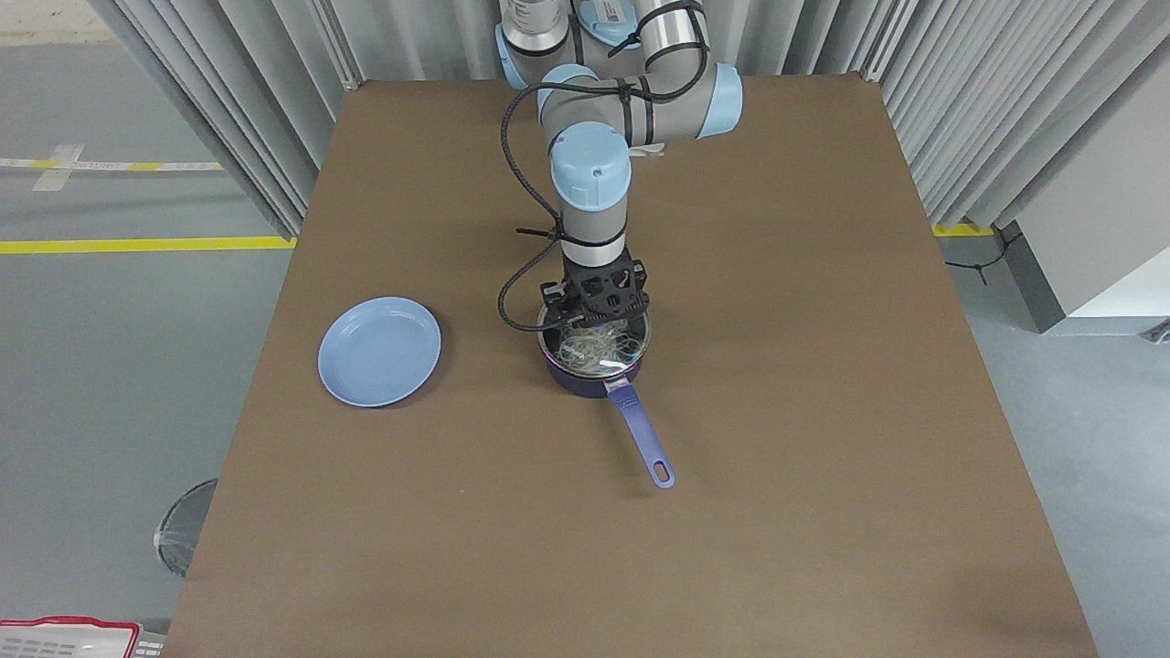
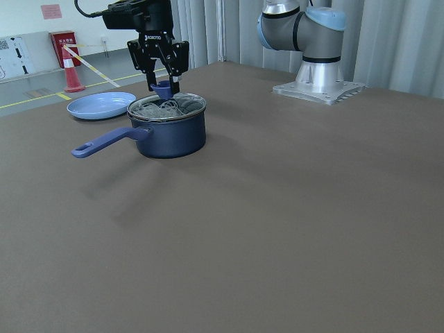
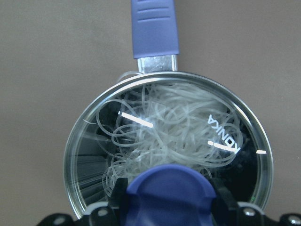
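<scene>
A dark blue saucepan (image 2: 170, 142) with a long blue handle (image 1: 642, 433) stands on the brown table, covered by a glass lid (image 3: 169, 122) over pale, tangled noodle-like strands. The lid has a blue knob (image 3: 170, 197). My gripper (image 2: 163, 87) is directly over the lid, its fingers around the knob in the wrist and left views. It appears shut on the knob; in the front view the knob is mostly hidden beneath the gripper.
A light blue plate (image 1: 379, 351) lies to the left of the saucepan in the front view. The rest of the table (image 1: 812, 439) is clear. A red-rimmed basket (image 1: 60, 642) is on the floor at the lower left.
</scene>
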